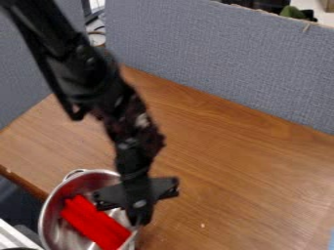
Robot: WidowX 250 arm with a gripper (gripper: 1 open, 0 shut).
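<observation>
A steel pot (54,221) holding a long red object (96,223) is at the bottom left, at the table's near left edge. My black gripper (139,198) is low at the pot's right side, over the red object's upper right. It is blurred, and its fingertips are too dark to show whether anything is between them.
The wooden table (241,166) is clear across the middle and right. Grey padded partitions (216,54) stand at the back and left. A white object (14,239) is at the bottom left corner.
</observation>
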